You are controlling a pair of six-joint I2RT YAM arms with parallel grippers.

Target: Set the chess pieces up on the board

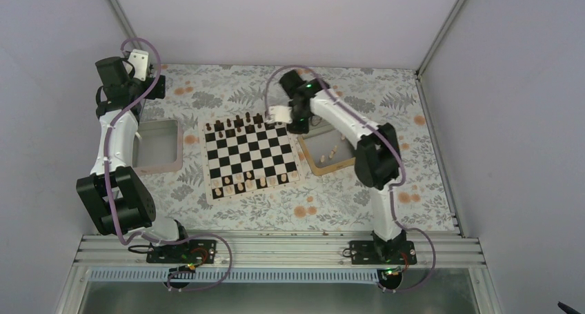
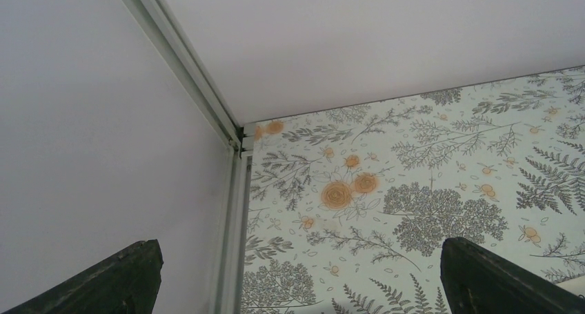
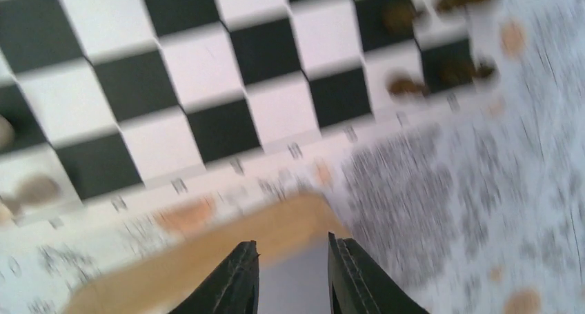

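The chessboard lies mid-table, dark pieces along its far edge and light pieces along the near rows. My right gripper hangs, motion-blurred, over the board's right edge by the tan box, which holds some light pieces. In the blurred right wrist view its fingertips are a short gap apart, with nothing visible between them. My left gripper is raised at the far left; its wrist view shows widely spread fingers and only wall and tabletop.
A pale tray sits left of the board, below the left arm. The right side and back of the table are otherwise clear.
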